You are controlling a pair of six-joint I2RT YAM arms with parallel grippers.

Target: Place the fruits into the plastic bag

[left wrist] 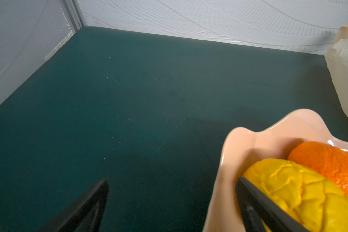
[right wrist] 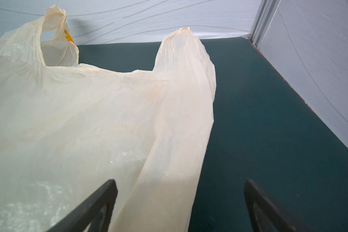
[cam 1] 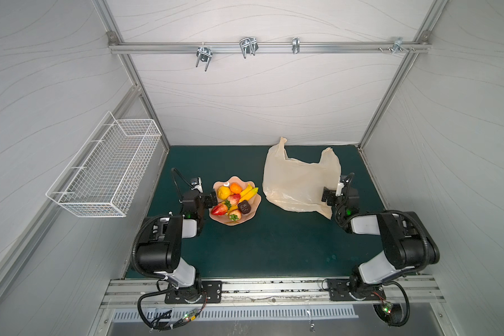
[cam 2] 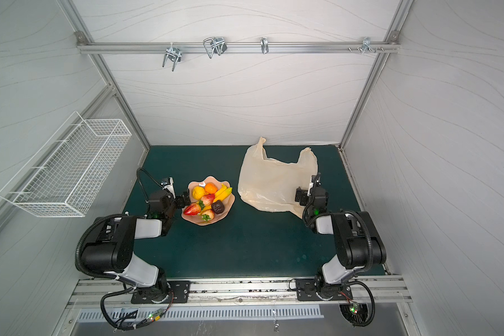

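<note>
A pink scalloped plate (cam 1: pixel 253 215) left of the table's middle holds the fruits: a yellow fruit (left wrist: pixel 297 189), an orange one (left wrist: pixel 328 166), bananas (cam 1: pixel 248 194), red strawberry-like fruits (cam 1: pixel 219 209) and a dark purple fruit (cam 1: pixel 244 207). Flat on the table to the right lies the cream plastic bag (right wrist: pixel 96 127), its two handles toward the back wall. My left gripper is open at the plate's left edge, one finger overlapping the yellow fruit in the wrist view. Over the bag's right edge, my right gripper stands open, holding nothing.
A white wire basket (cam 1: pixel 109 168) hangs on the left wall. Metal hooks (cam 1: pixel 248 46) sit on the rail high at the back. Green table surface (cam 1: pixel 274 246) is free in front of the plate and bag.
</note>
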